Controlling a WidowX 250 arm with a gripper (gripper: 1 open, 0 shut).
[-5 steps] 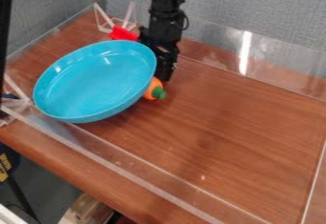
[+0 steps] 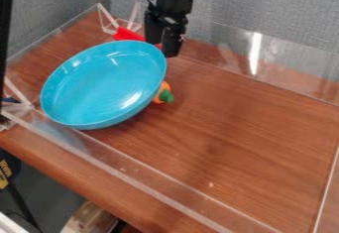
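A light blue oval plate (image 2: 101, 83) lies on the wooden tray surface at the left. An orange toy carrot with green top (image 2: 163, 93) sits against its right side, partly hidden by it. The black gripper (image 2: 165, 41) hangs above and behind the plate, pointing down, apart from the carrot; whether its fingers are open or shut I cannot tell.
A red object (image 2: 126, 35) with a white wire rack (image 2: 113, 22) lies at the back left. Clear plastic walls edge the wooden surface (image 2: 245, 148), whose right half is free.
The gripper has risen away from the plate and carrot. The plate has shifted slightly to the right.
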